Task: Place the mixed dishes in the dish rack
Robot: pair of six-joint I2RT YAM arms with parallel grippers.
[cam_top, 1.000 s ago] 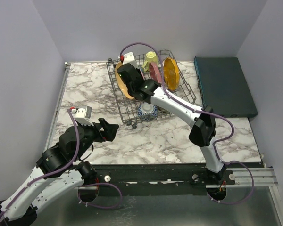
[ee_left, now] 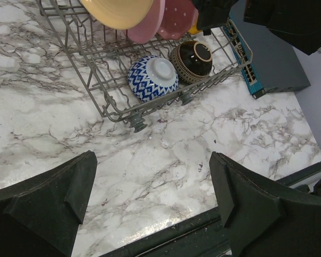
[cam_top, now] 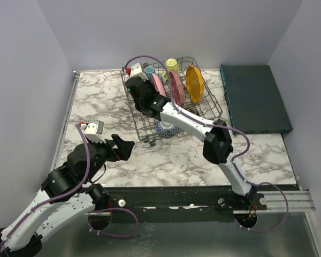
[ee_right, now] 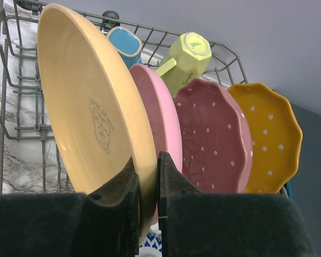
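Observation:
A wire dish rack (cam_top: 145, 126) holds the dishes at the back middle. My right gripper has its fingers close on either side of the rim of a cream plate (ee_right: 91, 107); whether both press on it I cannot tell. Right of that plate stand a pink plate (ee_right: 168, 118), a dotted dark pink plate (ee_right: 211, 136) and a dotted yellow plate (ee_right: 270, 139). Behind them are a blue cup (ee_right: 125, 42) and a yellow-green mug (ee_right: 187, 59). A blue-white bowl (ee_left: 150, 83) and a black bowl (ee_left: 191, 61) lie upside down at the rack's front. My left gripper is open and empty.
A dark green box (cam_top: 257, 99) lies right of the rack. Bare marble counter (cam_top: 96, 96) spreads left of the rack and in front of it. Walls close in the back and both sides.
My right gripper has moved left and slightly down in the top view, now covering the cream plate that showed at its left. The left arm has stayed still.

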